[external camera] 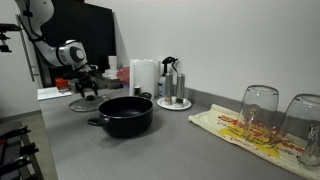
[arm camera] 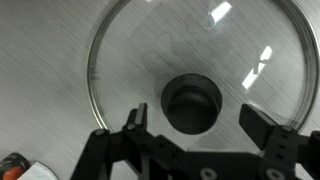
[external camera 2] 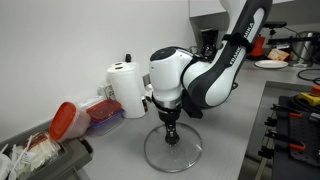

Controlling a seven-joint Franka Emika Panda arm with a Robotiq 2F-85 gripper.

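Observation:
A round glass lid (external camera 2: 154, 158) with a metal rim and a black knob (arm camera: 191, 103) lies flat on the grey table. My gripper is open over the lid, pointing down. Its fingers stand wide apart on either side of the knob in the wrist view, with clear gaps between. In exterior view 2 the gripper (external camera 2: 165, 118) is just above the knob (external camera 2: 172, 138); whether its tips reach down beside the knob cannot be told. A black two-handled pot (external camera: 127, 116), its top uncovered, stands nearer in exterior view 1.
Behind the lid stand a paper towel roll (external camera 2: 122, 88) and stacked containers with red lids (external camera 2: 104, 112). Bottles and shakers sit on a white plate (external camera: 174, 103). Two upturned glasses (external camera: 258, 112) rest on a yellow-white cloth (external camera: 225, 124). Bare table lies in front of the pot.

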